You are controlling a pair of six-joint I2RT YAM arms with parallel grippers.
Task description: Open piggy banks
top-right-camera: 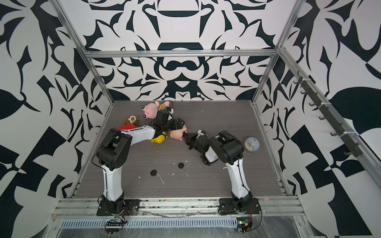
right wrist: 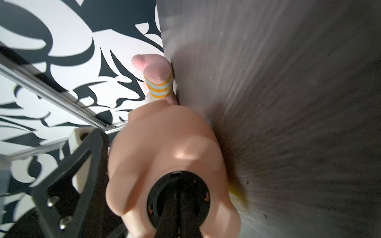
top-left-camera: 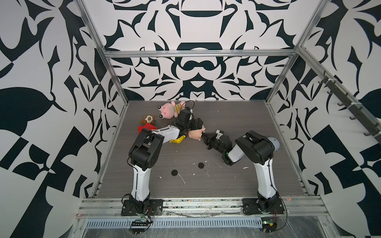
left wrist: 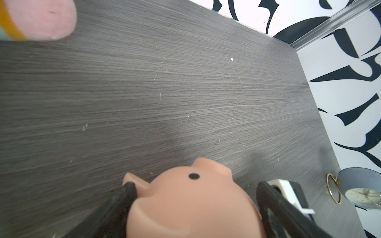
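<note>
A peach piggy bank [top-left-camera: 196, 134] [top-right-camera: 177, 134] rests near the table's middle, between both grippers. My left gripper is open around its body from the upper left; its fingers show blurred at either side of the pig. My right gripper is shut, its fingertips at the black round plug [right wrist: 156, 190] on the pig's underside, inside or against it; how deep cannot be told.
A pink striped plush toy [top-left-camera: 167, 111], brown plush [top-left-camera: 148, 119], red object [top-left-camera: 143, 129] and yellow toy [top-left-camera: 177, 140] lie at left. A grey round object [top-right-camera: 252, 144] stands at right. The back right is clear.
</note>
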